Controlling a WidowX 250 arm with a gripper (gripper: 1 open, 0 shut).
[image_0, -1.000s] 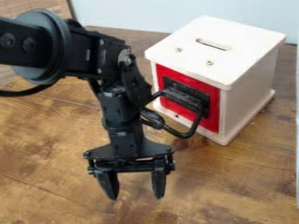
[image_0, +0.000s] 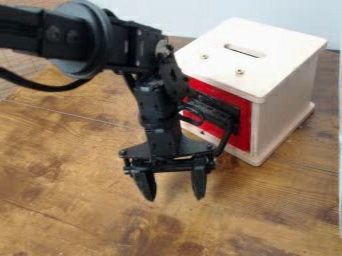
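My black gripper (image_0: 171, 184) hangs over the wooden table (image_0: 80, 220) in the centre of the camera view, fingers pointing down and apart, with nothing between them. Behind it and to the right stands a pale wooden box (image_0: 282, 100) with a slot in its top and a red front panel (image_0: 238, 141). The arm and its cables hide much of that front, including part of the dark fitting on it.
The table is bare in the foreground and to the left. A white wall (image_0: 294, 20) runs along the back. A pale edge shows at the far right.
The gripper has risen in the picture, toward the box, and shifted somewhat to the right. It stays open. The box has not moved.
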